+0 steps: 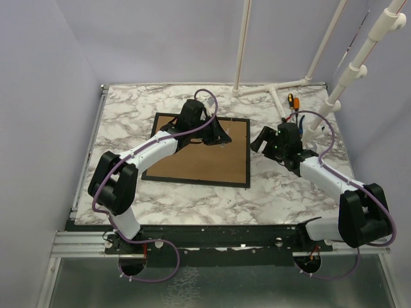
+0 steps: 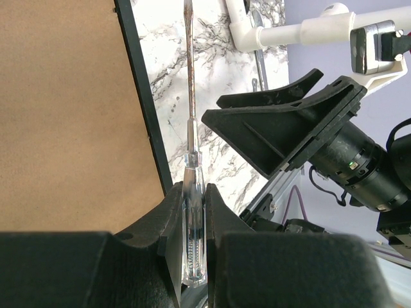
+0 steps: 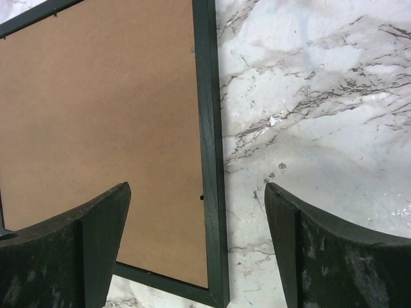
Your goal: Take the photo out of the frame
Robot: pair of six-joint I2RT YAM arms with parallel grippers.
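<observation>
The black picture frame [image 1: 248, 160] lies face down on the marble table, its brown backing board [image 1: 192, 163] showing, with small tabs along the inner edge in the right wrist view. My left gripper [image 1: 221, 138] is above the board, shut on a screwdriver [image 2: 192, 212] with a clear handle and a thin metal shaft, held upright in the left wrist view. My right gripper [image 1: 260, 140] stands open just right of the frame, over its right side [image 3: 212, 147], nothing between its fingers.
Screwdrivers with orange and yellow handles [image 1: 295, 106] and other tools lie at the back right beside white pipes [image 1: 334, 96]. The front and left of the table are bare marble.
</observation>
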